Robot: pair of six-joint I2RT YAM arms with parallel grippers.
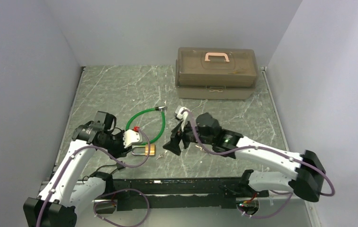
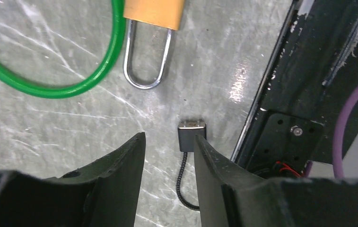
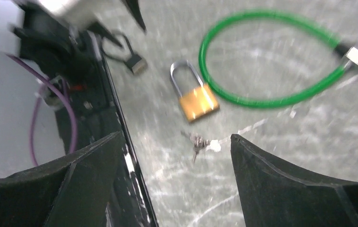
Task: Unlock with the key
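A brass padlock (image 1: 150, 149) with a steel shackle lies on the marble mat, body (image 2: 153, 12) at the top of the left wrist view. My left gripper is low at the left front, part open with nothing held, above a small black block (image 2: 190, 135) with a cable. My right gripper hangs open right of the padlock, nothing between its fingers. Small keys (image 1: 160, 156) lie right of the padlock, blurred (image 3: 198, 144) in the right wrist view.
A green hose (image 1: 162, 123) loops behind the padlock. A brown toolbox (image 1: 217, 71) stands at the back right. Walls enclose both sides; a dark rail (image 1: 167, 184) runs along the front edge.
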